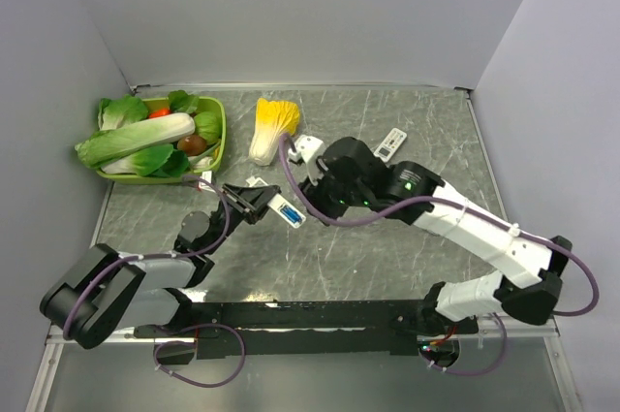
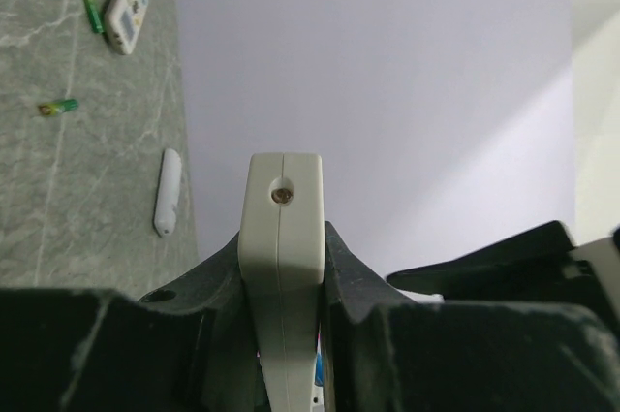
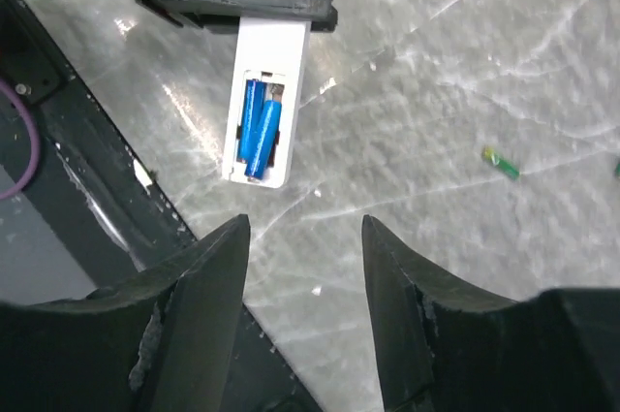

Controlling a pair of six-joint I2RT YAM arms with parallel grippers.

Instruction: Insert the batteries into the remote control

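Note:
My left gripper [image 1: 260,197] is shut on a white remote [image 1: 289,214], held above the table. In the right wrist view its open compartment holds two blue batteries [image 3: 250,111] [image 3: 263,139], side by side, one a little askew. My right gripper stands open with nothing between its fingers, just beside the remote; in the top view its tips are hidden by the arm. Green batteries [image 2: 58,108] [image 2: 92,11] [image 3: 501,163] lie on the table, near a second remote [image 1: 390,144] [image 2: 126,13].
A green basket of vegetables [image 1: 218,131] stands at back left, a napa cabbage [image 1: 273,129] at back centre. A small white piece [image 2: 168,191] lies on the table in the left wrist view. The table's front [image 1: 329,267] is mostly clear; walls enclose the sides.

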